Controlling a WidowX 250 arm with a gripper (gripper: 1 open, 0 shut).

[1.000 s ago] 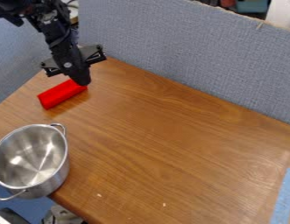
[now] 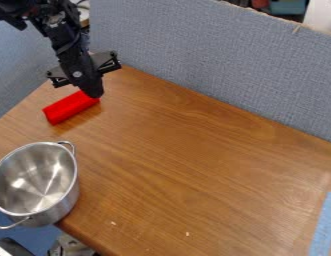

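Observation:
A red rectangular block (image 2: pixel 69 107) lies on the wooden table at the upper left, slanting away from the viewer. My gripper (image 2: pixel 93 90) hangs from the black arm over the far end of this object, partly overlapping it in the view. Its fingertips are dark and small, so whether they touch the red object is hard to tell. A steel pot (image 2: pixel 34 190) with side handles stands at the table's lower left.
The wooden table (image 2: pixel 195 160) is clear across its middle and right. A padded grey-blue wall (image 2: pixel 195 60) runs along the back. A light blue strip (image 2: pixel 321 225) lies at the right edge.

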